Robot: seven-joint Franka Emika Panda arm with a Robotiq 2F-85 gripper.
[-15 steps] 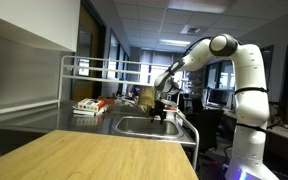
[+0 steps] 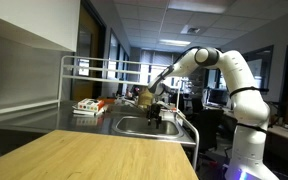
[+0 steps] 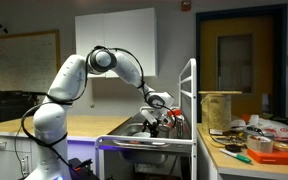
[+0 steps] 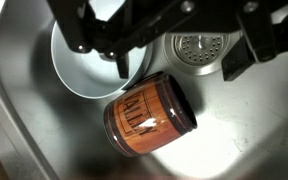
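Observation:
A brown wooden-barrel mug [image 4: 144, 118] with dark bands and lettering lies on its side in the steel sink, in the wrist view. Partly behind my gripper is a pale bowl [image 4: 79, 72], close against the mug. My gripper hangs over them with its fingers [image 4: 242, 62] wide apart and nothing between them. From the side, the gripper [image 2: 156, 115] is over the sink [image 2: 134, 121]; what lies in the basin is hidden there.
A round drain [image 4: 196, 47] shows beside the bowl. White rails [image 3: 144, 140] frame the sink. The wooden counter [image 2: 94, 155] in front is bare. A canister, tape rolls, a plastic bag and an orange case [image 3: 272, 156] crowd the far bench.
Over the last second my arm has reached farther over the sink and lowered slightly. Nothing else has visibly moved.

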